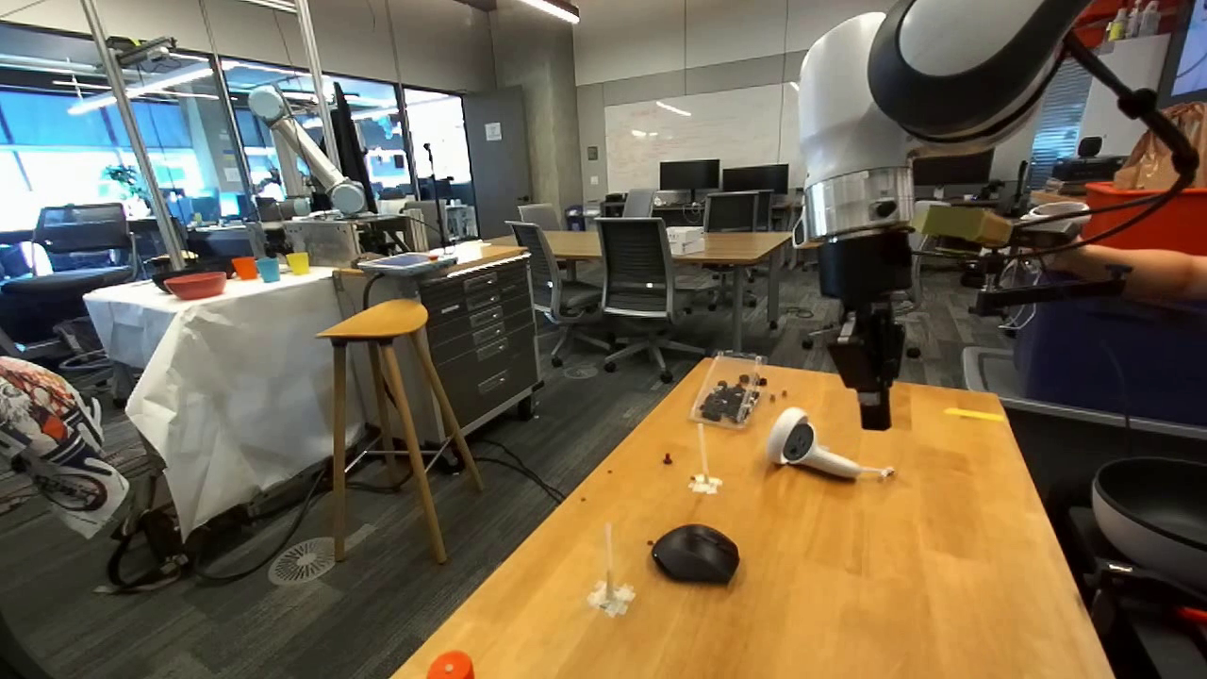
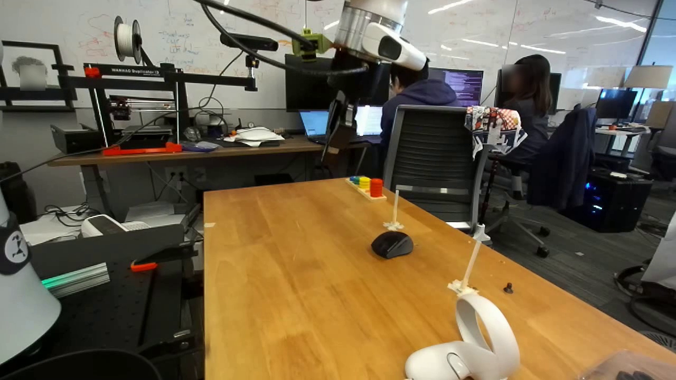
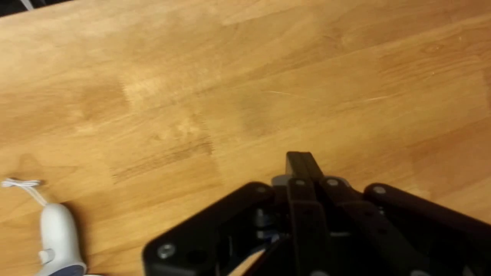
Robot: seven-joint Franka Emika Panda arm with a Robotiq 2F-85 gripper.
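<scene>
My gripper [image 1: 874, 421] hangs above the wooden table [image 1: 860, 566], its two black fingers pressed together and nothing visible between them. Bare tabletop lies below and ahead of the fingertips [image 3: 301, 163] in the wrist view. Beside the gripper, lower on the table, lies a white controller [image 1: 832, 460] with a ring and a cord; its handle shows at the lower left of the wrist view. A black mouse [image 1: 696, 554] rests nearer the front, well apart from the gripper.
Two thin upright sticks [image 1: 610, 566] are taped near the table's left edge. A clear box [image 1: 730, 390] of dark parts stands at the far end. A toy with colored stacked pieces [image 2: 367, 187] sits at another end. The right half of the table is mostly clear.
</scene>
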